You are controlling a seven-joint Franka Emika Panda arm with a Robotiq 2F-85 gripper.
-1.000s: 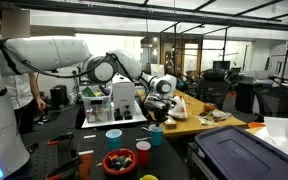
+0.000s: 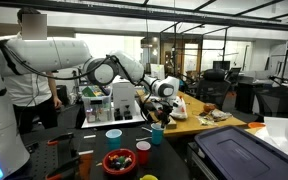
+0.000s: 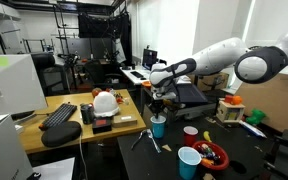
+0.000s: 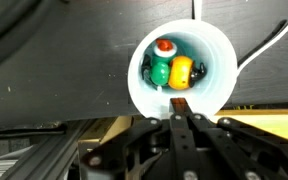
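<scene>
A blue cup (image 2: 157, 134) stands upright on the dark table, with my gripper (image 2: 166, 115) just above it. From the other side, the same cup (image 3: 158, 128) shows under the gripper (image 3: 157, 105). Looking down in the wrist view, the cup's pale rim (image 4: 136, 78) surrounds a small green figure with a red top (image 4: 161, 72) and a yellow-orange piece (image 4: 181, 73) with dark parts. My gripper is shut over the near side of the cup's opening; nothing shows between its fingers. Its exact height over the rim is hard to judge.
Nearer the robot base stand another blue cup (image 3: 189, 162), a red cup (image 3: 190, 134) and a red bowl (image 3: 222, 166) holding several small items. Thin utensils (image 4: 267, 45) lie beside the cup under the gripper. A large dark lidded bin (image 2: 246, 155) occupies the right.
Compared with one second ago, the wrist and gripper have shifted slightly to the right in exterior view 1, staying above the blue cup. The cups and bowl appear unmoved.
</scene>
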